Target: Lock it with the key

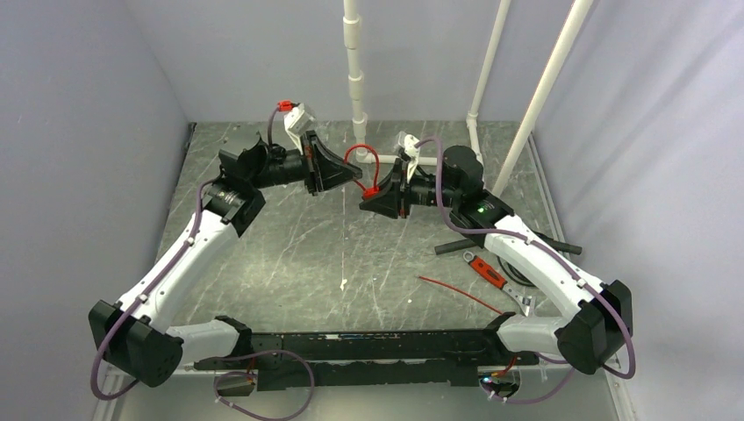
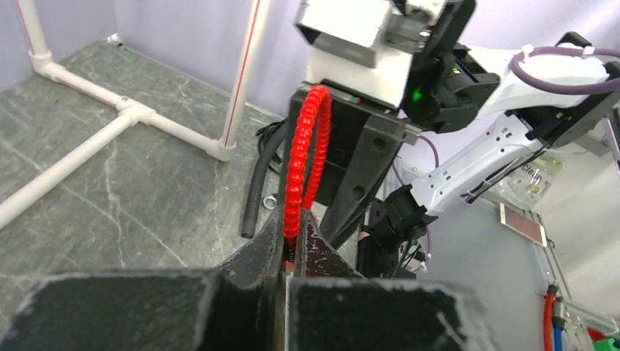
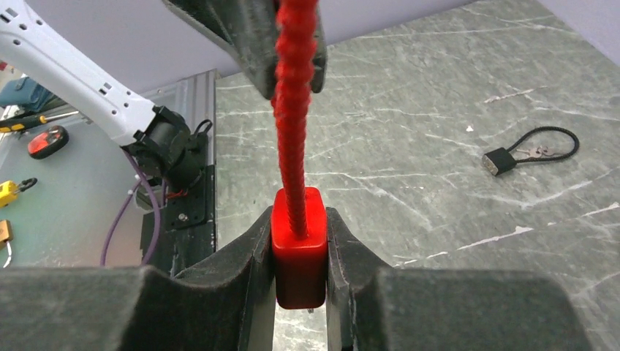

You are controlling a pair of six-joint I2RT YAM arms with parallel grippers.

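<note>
A red padlock body (image 3: 300,252) sits between the fingers of my right gripper, which touch it on both sides. Its red beaded cable (image 3: 294,139) rises from the top of the body and bends into a loop toward my other arm. My left gripper is shut on this red cable (image 2: 300,157) near its lower end; the exact tip is hidden by the fingers. On the table lies a black padlock (image 3: 499,161) with a black cable loop (image 3: 563,137) and small keys (image 3: 539,152) inside the loop. The red lock's keyhole is hidden.
At the right of the table lie a red-handled tool (image 1: 488,271), a thin red rod (image 1: 458,289) and a dark tube (image 1: 454,246). White pipes (image 1: 532,98) stand at the back. The table's middle front is clear.
</note>
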